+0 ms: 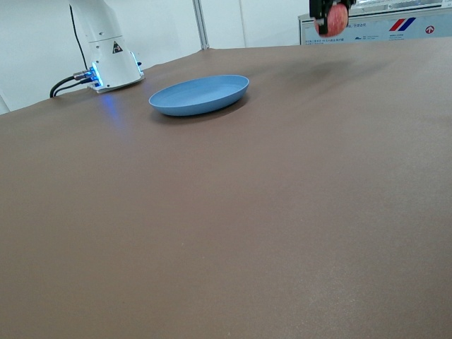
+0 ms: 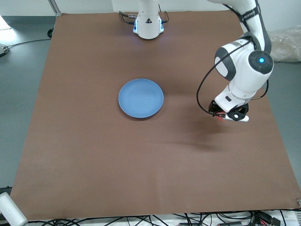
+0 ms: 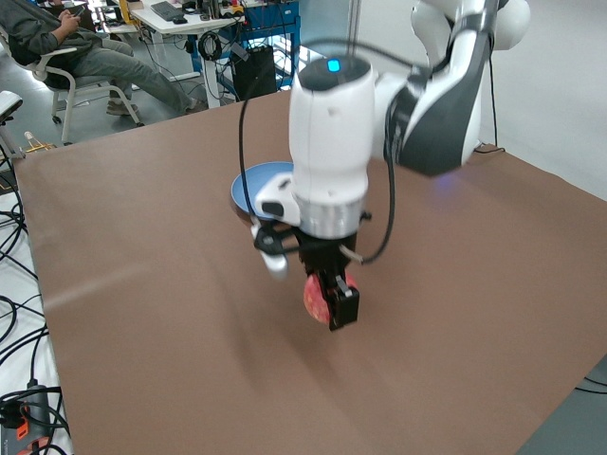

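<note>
My gripper is shut on a red apple, held above the brown table; in the top view the apple shows under the black gripper at the upper right, and in the left view the arm mostly hides it. A round blue plate lies on the table to the gripper's left in the left view, with nothing on it.
My arm's white base with cables stands at the table's back. Cable bundles run along the near edge in the left view. The middle and front of the tabletop are clear.
</note>
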